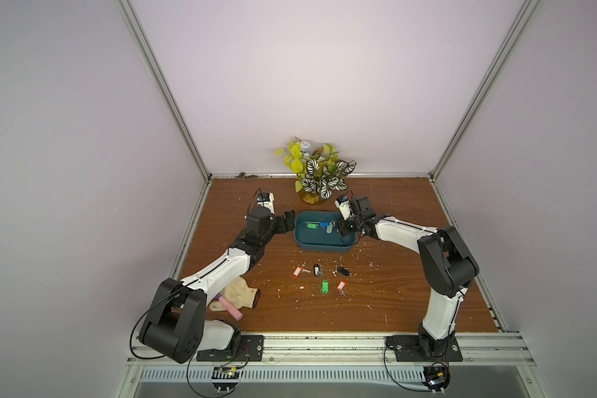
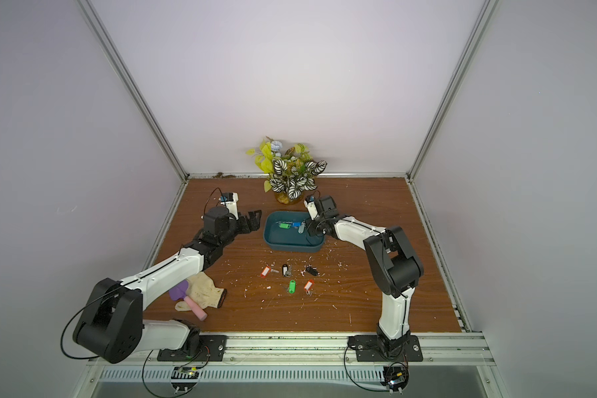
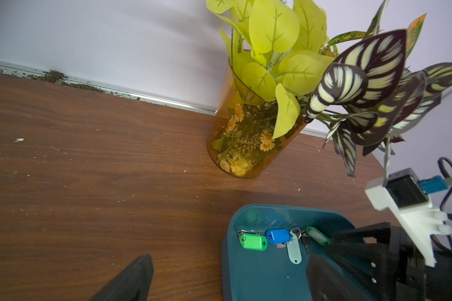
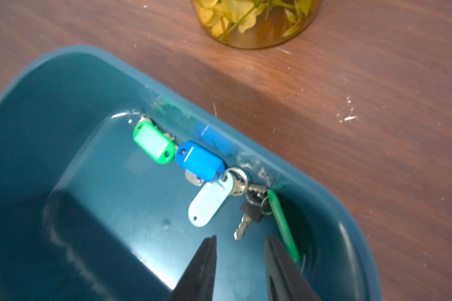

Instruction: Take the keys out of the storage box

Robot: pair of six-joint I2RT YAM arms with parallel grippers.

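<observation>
The teal storage box (image 4: 266, 150) holds several tagged keys along its back wall. In the right wrist view these are a green tag (image 4: 154, 142), a blue tag (image 4: 200, 161), a pale tag (image 4: 211, 200) and a second green tag (image 4: 282, 225) on edge at the right, beside a dark-headed key (image 4: 248, 214). My right gripper is inside the box's right part, fingers apart and empty, with the dark-headed key just ahead of the gap. My left gripper stands open and empty, left of the box.
Several keys with tags lie on the table before the box, among them a green one (image 1: 325, 286) and a red-white one (image 1: 297, 271). A plant vase (image 3: 246, 145) stands behind the box. A glove (image 1: 242, 292) lies front left.
</observation>
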